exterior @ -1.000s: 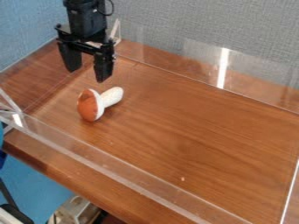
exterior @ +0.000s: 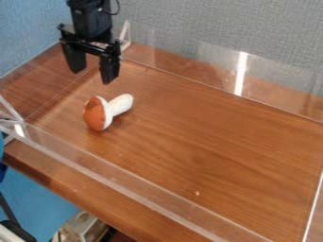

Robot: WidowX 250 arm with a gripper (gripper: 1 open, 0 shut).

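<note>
My black gripper (exterior: 93, 65) hangs at the upper left of the wooden tabletop, its two dark fingers spread wide and open with nothing between them. Below it and a little nearer the camera lies a toy mushroom (exterior: 98, 114) on its side, with an orange-brown cap toward the left and a white stem pointing to the upper right.
The wooden table (exterior: 214, 142) is clear across the middle and right. Low transparent walls run round its edges. A grey textured wall (exterior: 240, 28) stands behind, and a blue surface is at the left.
My gripper has shifted very slightly to the left. The mushroom lies where it was.
</note>
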